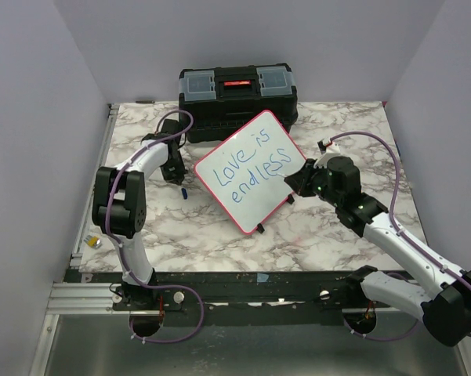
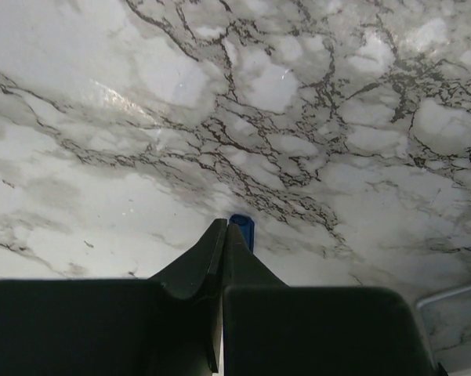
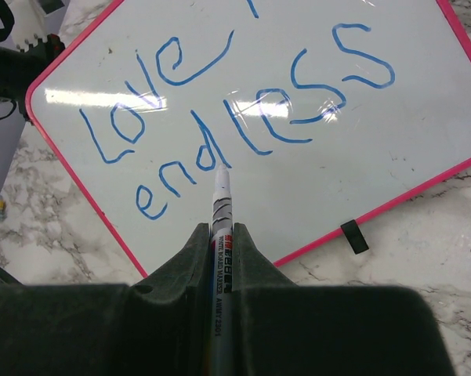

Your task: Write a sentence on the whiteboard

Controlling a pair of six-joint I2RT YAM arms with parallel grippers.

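The whiteboard (image 1: 251, 203) with a pink-red rim leans against the toolbox. Blue handwriting (image 1: 261, 181) on it reads "Love is endless". My right gripper is shut on a white marker (image 3: 222, 205), its tip pointing at the board below the word "endless". A small blue marker cap (image 1: 184, 193) lies on the marble table left of the board. Above and behind it hovers my left gripper (image 1: 178, 182), shut with nothing showing between its fingers. In the left wrist view the cap (image 2: 242, 229) shows just past the fingertips, partly hidden by them.
The black toolbox (image 1: 237, 98) stands at the back of the marble table (image 1: 196, 243). Black clips (image 3: 355, 236) sit at the board's lower edge. A small yellow-and-white object (image 1: 92, 241) lies at the left edge. The front right of the table is clear.
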